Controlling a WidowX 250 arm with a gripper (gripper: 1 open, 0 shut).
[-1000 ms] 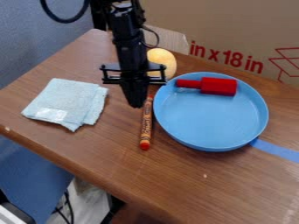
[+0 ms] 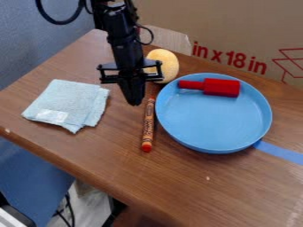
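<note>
My black gripper (image 2: 133, 87) hangs over the table between the folded light-blue cloth (image 2: 66, 105) and the blue plate (image 2: 213, 124); whether its fingers are open or shut is unclear. An orange crayon with a red end (image 2: 148, 131) lies along the plate's left side, near the gripper. A red block with a handle (image 2: 219, 87) rests in the plate's upper part. A pale yellow round object (image 2: 164, 63) sits behind the gripper, partly hidden by it.
The wooden table (image 2: 106, 164) is bare in front. A cardboard box (image 2: 243, 35) stands behind, and blue tape (image 2: 284, 154) runs right of the plate. The table's left edge drops to a blue area.
The gripper has shifted slightly to the left compared with about a second ago. The objects on the table appear unmoved.
</note>
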